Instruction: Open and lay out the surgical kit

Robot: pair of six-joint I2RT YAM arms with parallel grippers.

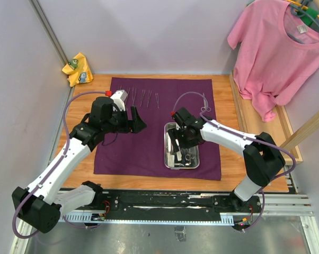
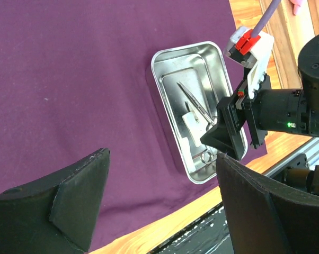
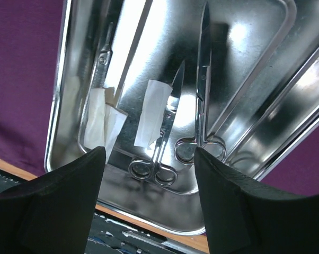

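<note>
On the purple cloth [image 1: 133, 159] lies a metal tray [image 1: 196, 163]. Inside it, the right wrist view shows two pairs of scissors [image 3: 201, 100], a scalpel-like tool [image 3: 102, 59] at the left, and white wrapped pieces [image 3: 152, 114]. My right gripper is over the tray, open, with the scissor handles showing between and beyond its fingers; nothing is held. My left gripper [image 1: 136, 120] hovers open and empty over the cloth, left of the tray. Several thin instruments [image 1: 142, 98] lie in a row along the cloth's back left. Scissors [image 1: 206, 109] rest at its back right.
A yellow bag [image 1: 77, 70] stands at the back left corner. A pink shirt [image 1: 278, 53] hangs at the right above a wooden frame [image 1: 278, 127]. Bare cloth lies left of the tray and between the row and the back-right scissors.
</note>
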